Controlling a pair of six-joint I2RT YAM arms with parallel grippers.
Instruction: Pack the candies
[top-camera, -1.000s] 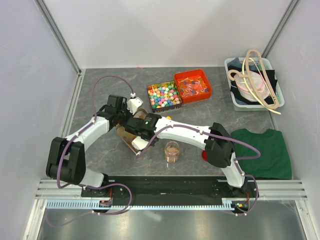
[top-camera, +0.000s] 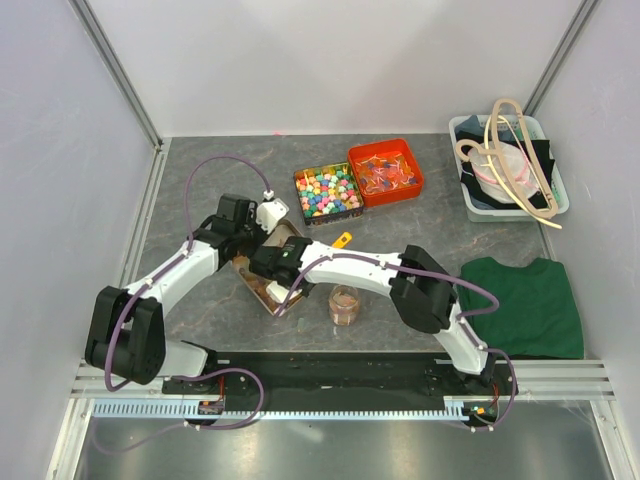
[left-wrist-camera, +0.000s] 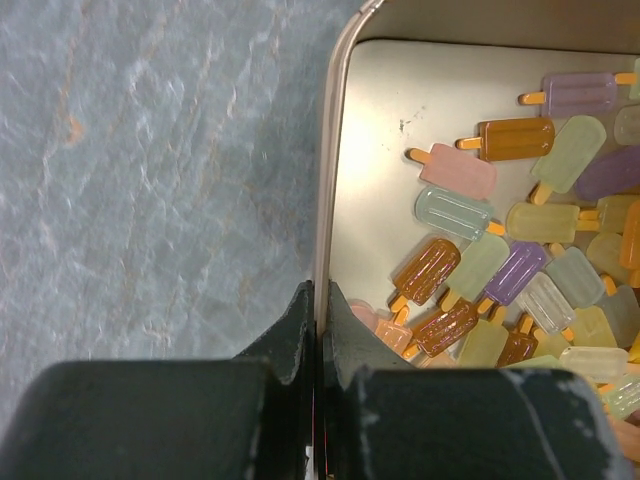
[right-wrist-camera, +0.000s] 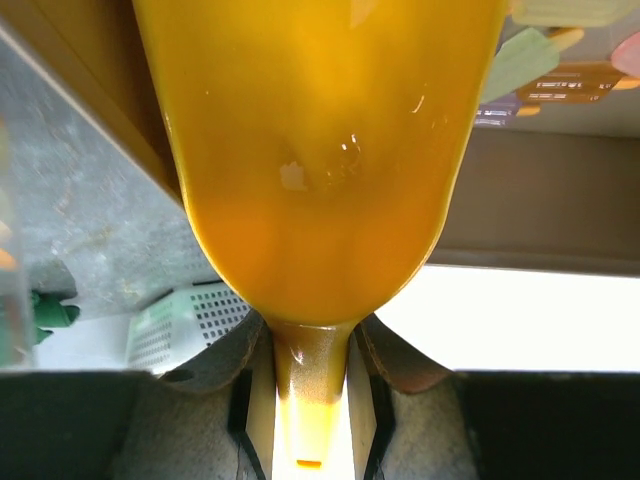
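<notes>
My left gripper is shut on the thin rim of the beige tray (left-wrist-camera: 385, 110). Inside that tray lie many popsicle-shaped candies (left-wrist-camera: 517, 272) in brown, purple, green and pink. My right gripper holds a yellow scoop (right-wrist-camera: 320, 190) at its narrow neck, with a finger on either side; the wide rounded part fills the upper right wrist view. In the top view the scoop's yellow end (top-camera: 342, 240) sticks out behind the right wrist. Both arms hide much of the tray there. A clear round jar (top-camera: 344, 305) stands on the table just right of the tray.
Behind the arms are a black box of colourful candies (top-camera: 329, 193) and a red basket of wrapped candies (top-camera: 387, 173). At the right are a white basket (top-camera: 493, 214) and a folded green cloth (top-camera: 525, 309). Free table lies left of the tray.
My right arm has shifted left and the scoop's yellow end has come further into sight with it. The left gripper has moved only slightly, and the tray has tilted a little.
</notes>
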